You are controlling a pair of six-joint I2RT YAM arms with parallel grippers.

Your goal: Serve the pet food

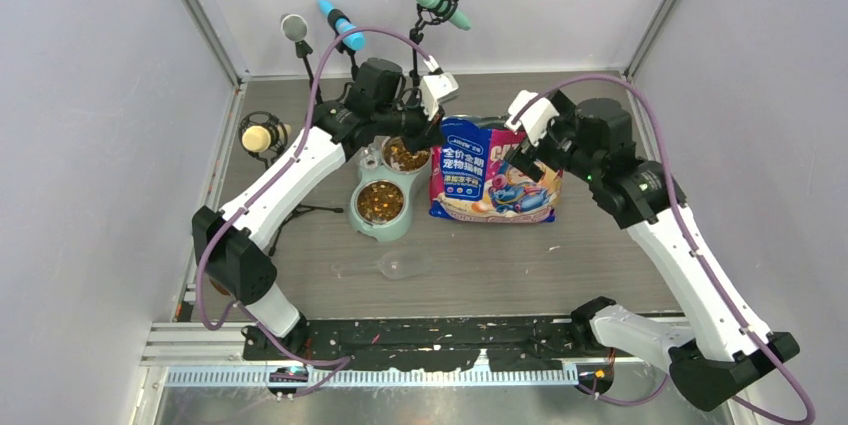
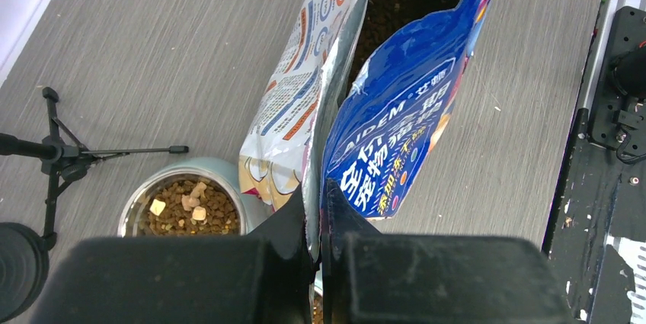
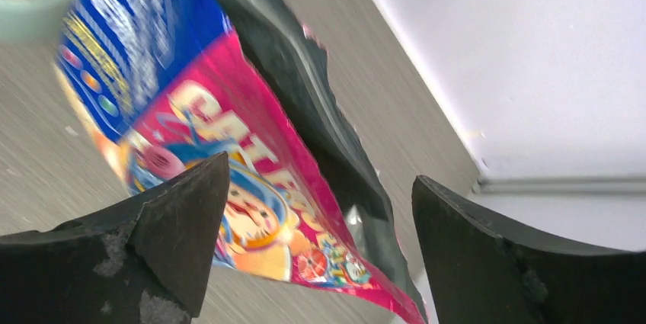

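The blue-and-pink pet food bag [image 1: 490, 182] lies on the table with its mouth open; brown kibble shows inside it in the left wrist view. My left gripper is shut on the bag's edge, at its left corner. Over the bag's right part, my right gripper stands open, with the bag beyond its fingers and nothing held. Left of the bag stands a pale green double feeder [image 1: 374, 228], kibble in both bowls. A clear scoop [image 1: 402, 264] rests on the bare table in front.
Beside the feeder's back bowl is a clear piece [image 1: 369, 158], partly hidden by the left arm. Several small stands with coloured tops, among them a green one [image 1: 440, 4], are at the back left. The table's front right is free.
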